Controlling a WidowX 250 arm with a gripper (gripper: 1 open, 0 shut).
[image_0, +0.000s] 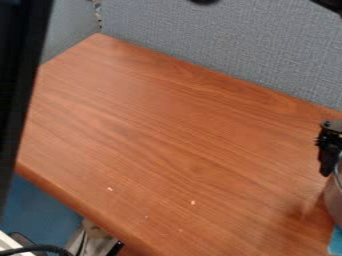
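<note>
My black gripper (326, 148) is at the right edge, mostly out of frame, beside a metal pot or bowl (334, 200) that is cut off by the frame. Only part of the gripper shows, so whether anything is between its fingers is hidden.
The wooden desk top (160, 130) is bare apart from a few small specks. Grey partitions (214, 45) stand behind it. A dark vertical edge fills the left side. A blue item (335, 243) sits at the lower right corner, cables at the lower left.
</note>
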